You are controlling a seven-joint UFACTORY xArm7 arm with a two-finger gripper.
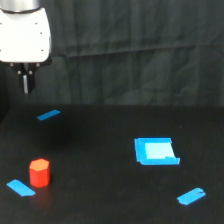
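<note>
A red six-sided block (pixel 39 173) stands on the black table at the lower left. High at the left edge hangs the white arm end with my dark gripper (pixel 27 84) below it, well above and behind the block and apart from it. The fingers are small and dark against the black backdrop, so their opening does not show clearly. A blue-edged square with a white middle (pixel 157 151) lies on the right half of the table.
Strips of blue tape lie on the table: one at the back left (pixel 48 115), one beside the red block (pixel 20 188), one at the lower right (pixel 191 196). Bare table lies between the block and the square. A dark curtain (pixel 140 50) closes off the back.
</note>
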